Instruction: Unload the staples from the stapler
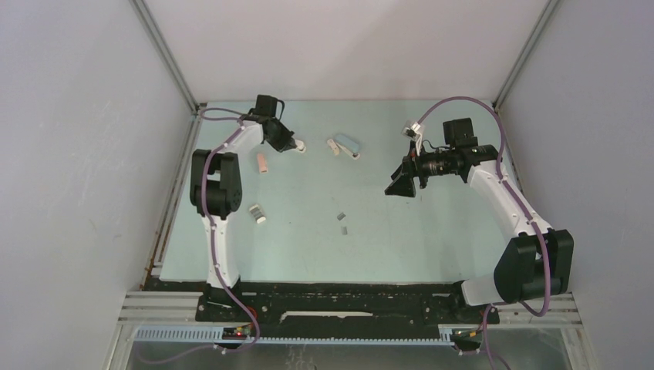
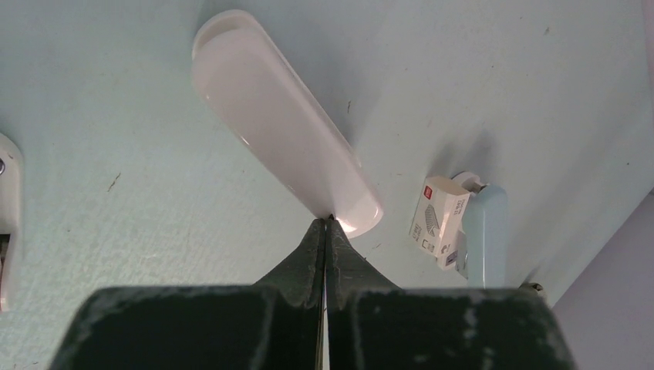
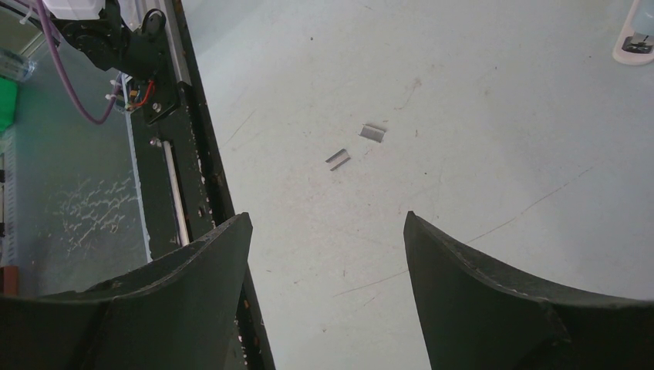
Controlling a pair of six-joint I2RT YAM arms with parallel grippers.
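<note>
A pale pink-white stapler (image 2: 285, 116) lies on the table, its top arm facing the left wrist camera. My left gripper is shut, with nothing between its fingers; its tips are at the stapler's near end, and the stapler is outside them. From above, my left gripper (image 1: 290, 145) hides part of the stapler (image 1: 300, 146). Two short staple strips, one strip (image 3: 372, 132) and another strip (image 3: 338, 159), lie on bare table in the right wrist view. My right gripper stands open and empty, well to the right of the stapler.
A blue stapler (image 1: 348, 144) with a small staple box (image 1: 333, 146) beside it is right of the left gripper. A pink item (image 1: 262, 162) and a small white-grey item (image 1: 257, 213) lie near the left arm. The table's centre and front are mostly clear.
</note>
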